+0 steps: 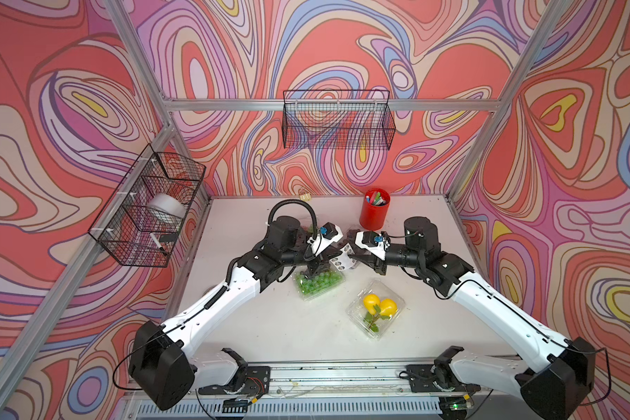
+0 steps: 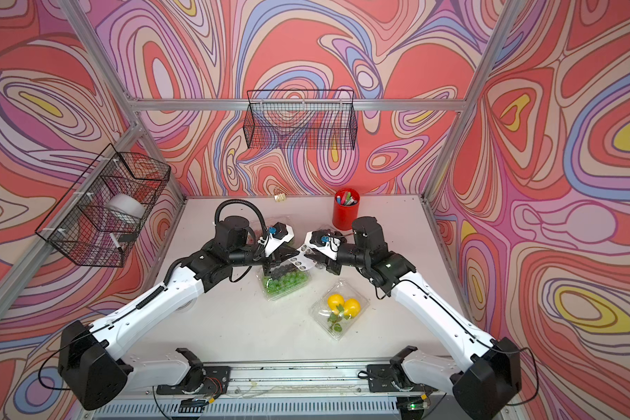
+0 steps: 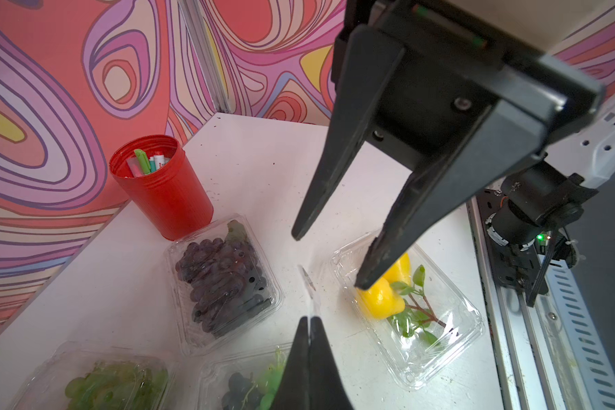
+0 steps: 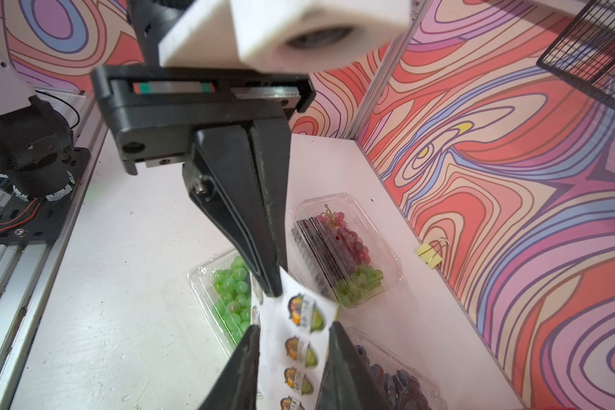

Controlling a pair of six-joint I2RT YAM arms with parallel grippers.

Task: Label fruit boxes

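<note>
My left gripper is shut on a white sheet of fruit stickers, gripping one corner. In the left wrist view the sheet is nearly edge-on. My right gripper stands open, its fingertips apart on either side of the sheet in the right wrist view; no label shows on its fingers. Below are clear lidded boxes: green grapes, dark grapes, and a mixed grape box. Nearer the front sits a box of yellow fruit with green leaves.
A red cup of markers stands at the back. Black wire baskets hang on the back and at the left; the left one holds a white roll. The table is clear along its front and right side.
</note>
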